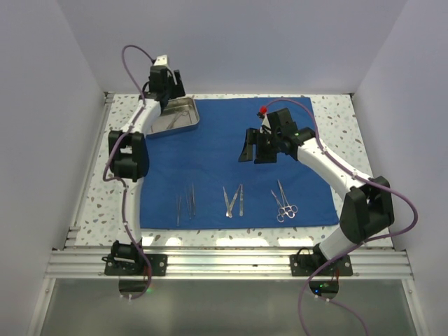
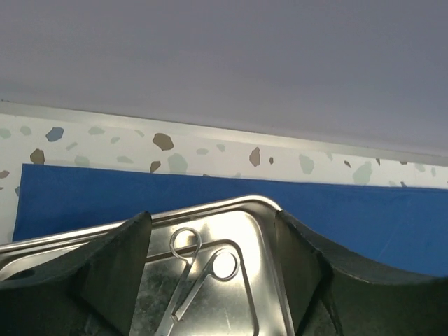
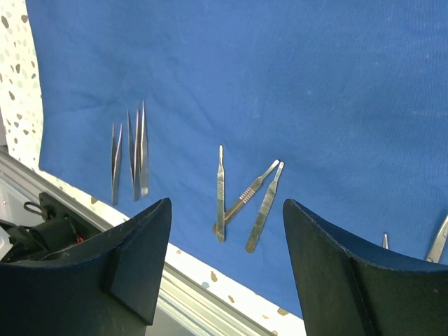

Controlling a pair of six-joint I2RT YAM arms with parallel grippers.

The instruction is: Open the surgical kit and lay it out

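Note:
At the back left of the blue cloth (image 1: 231,140) stands a metal tray (image 1: 183,127). Inside it lies a ring-handled instrument (image 2: 181,280), its two rings toward the tray's far right corner. My left gripper is open above that end of the tray, and nothing is held between its fingers. Over the cloth right of centre, my right gripper hangs open and empty. Two ring-handled instruments (image 1: 286,208) lie at the front right, several scalpel handles (image 3: 221,203) at front centre, and several tweezers (image 3: 144,157) at front left.
The middle and back right of the cloth are bare. A speckled tabletop (image 1: 94,203) borders it, with a metal rail (image 1: 224,259) along the front and grey walls (image 1: 245,45) at the back and sides.

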